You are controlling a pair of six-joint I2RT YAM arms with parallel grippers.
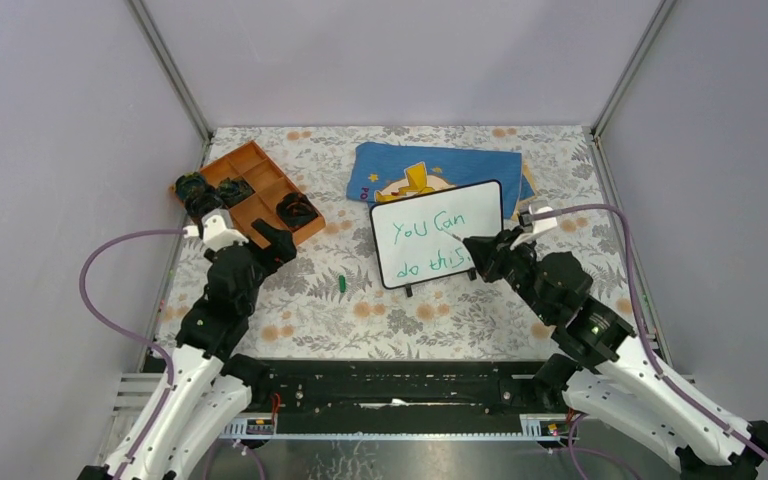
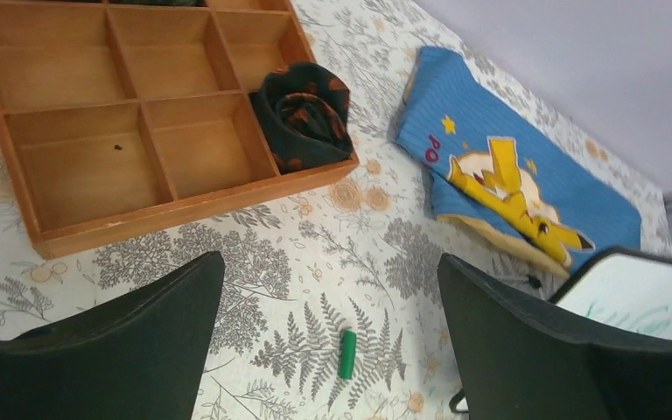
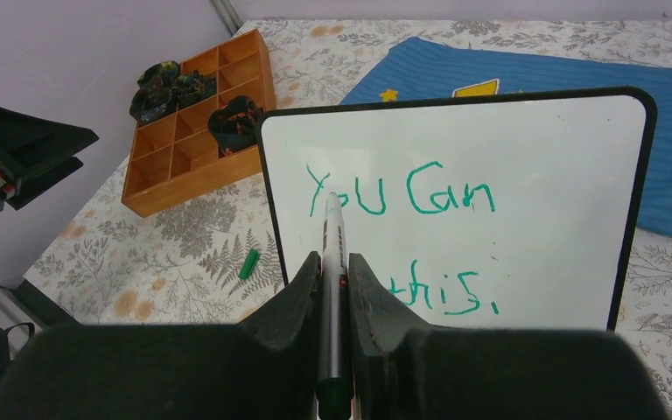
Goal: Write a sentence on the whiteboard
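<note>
The whiteboard stands on small feet, bearing green writing: "YOU Can" above "do this." in the top view. My right gripper is shut on a silver-and-white marker, whose tip points at the board near "YOU"; whether it touches is unclear. My left gripper hangs open over the left of the table, nothing between its fingers. A small green cap lies left of the board.
A wooden compartment box with dark cloths sits at the back left. A blue Pikachu cloth lies behind the board. The patterned table is clear at the front.
</note>
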